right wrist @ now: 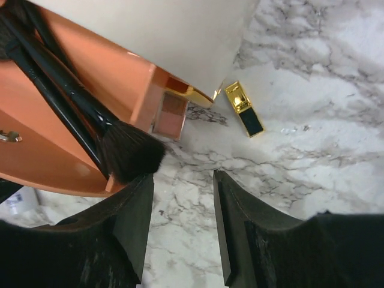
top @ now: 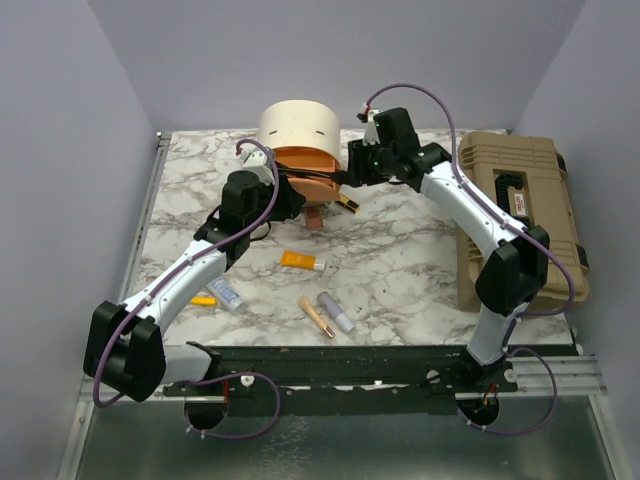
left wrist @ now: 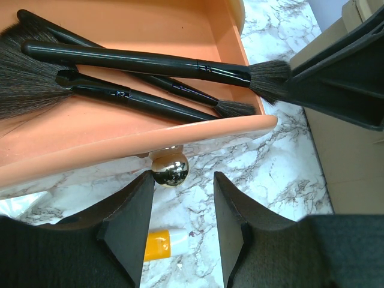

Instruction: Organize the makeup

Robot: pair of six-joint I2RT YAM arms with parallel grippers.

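Note:
In the top view a white-and-coral makeup organizer stands at the back with its drawer pulled out, holding several black brushes. My left gripper is at the drawer front, by its metal knob; whether it grips the knob is hard to see, though the fingertips sit just below it. My right gripper is open, right of the drawer, above marble, nothing between its fingers. A gold-and-black lipstick and a pink compact lie beside the organizer.
An orange tube, a beige stick, a grey tube and items at left lie on the front of the table. A tan case fills the right side; the middle-right marble is clear.

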